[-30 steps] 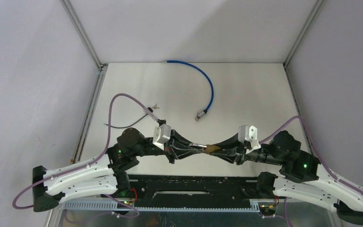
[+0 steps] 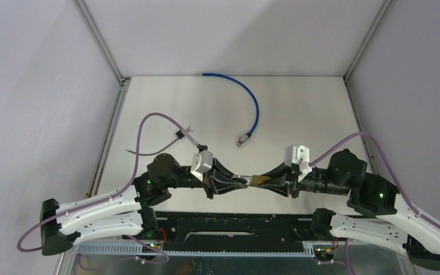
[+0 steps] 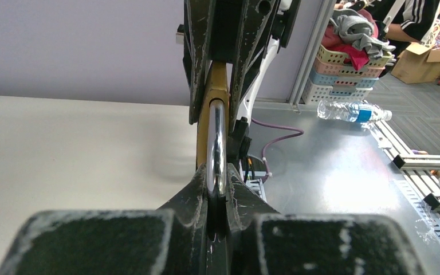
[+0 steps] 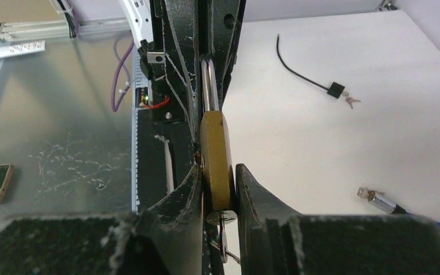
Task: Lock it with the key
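A brass padlock [image 2: 259,180] [image 3: 202,137] [image 4: 215,160] is held in the air between my two grippers, above the front of the white board. My left gripper [image 2: 239,180] is closed around its steel shackle [image 4: 209,86]. My right gripper [image 2: 263,181] grips the brass body from the other side. Keys [image 4: 225,249] hang at the body's lower end in the right wrist view, partly hidden between the fingers.
A blue cable [image 2: 246,91] with a metal end lies at the back of the board [image 2: 303,109]. A thin dark cable with a black tag and small keys lies at the left. The back right is clear.
The right arm and wrist have shifted slightly up in the top view, and the padlock now lies a little straighter. The left wrist has moved slightly right.
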